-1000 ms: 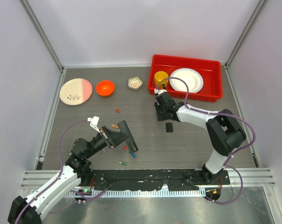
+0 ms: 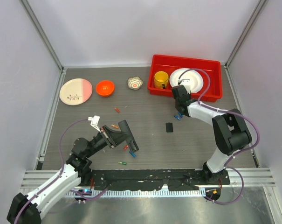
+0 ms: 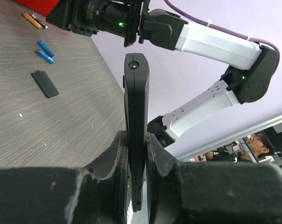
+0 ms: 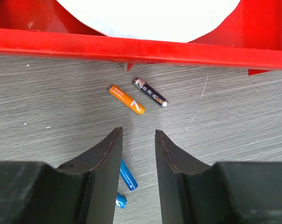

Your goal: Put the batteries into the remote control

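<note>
My left gripper is shut on the black remote (image 3: 136,102), held upright over the left-centre table. My right gripper is part open and empty, above blue batteries (image 4: 127,174) near the red box; beyond its fingertips lie an orange battery (image 4: 127,99) and a dark battery (image 4: 151,92). The black battery cover (image 2: 169,127) lies flat on the table at centre right. More batteries, red (image 2: 117,109) and green (image 2: 122,163), lie scattered round the left gripper.
The red box (image 2: 214,93) holds a white plate and yellow mug at the back right. A pink-white plate (image 2: 75,91), orange bowl (image 2: 105,88) and patterned bowl (image 2: 134,83) stand at the back left. The table's middle is fairly clear.
My right arm has moved rightward along the front of the red box, uncovering the view of blue batteries. The left arm with the remote is essentially still.
</note>
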